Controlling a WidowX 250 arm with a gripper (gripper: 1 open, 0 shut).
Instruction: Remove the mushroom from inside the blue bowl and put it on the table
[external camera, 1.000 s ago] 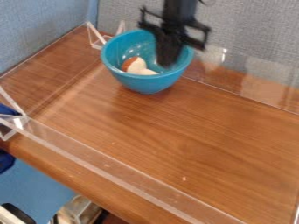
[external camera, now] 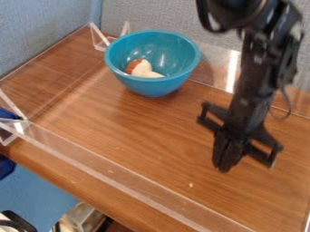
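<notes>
The blue bowl point(external camera: 182, 56) stands upright at the back of the table, left of centre. Inside it, toward its left side, lie a small whitish piece point(external camera: 147, 71) and an orange-red piece touching it. Which of these is the mushroom, or whether both belong to it, I cannot tell. My black gripper point(external camera: 242, 156) points down over the right half of the table, well to the front and right of the bowl. Dark and blurred, its fingers do not show clearly, and anything between them is hidden. No mushroom shows on the bare wood.
The brown wooden table point(external camera: 133, 145) is clear in its middle and front. A low transparent edge strip point(external camera: 145, 186) runs along its front left. Grey walls stand behind, and a dark blue object point(external camera: 10, 118) sits at the left edge.
My gripper has moved from over the bowl to the right and toward the front, and lower. The bowl and the pieces in it look unmoved.
</notes>
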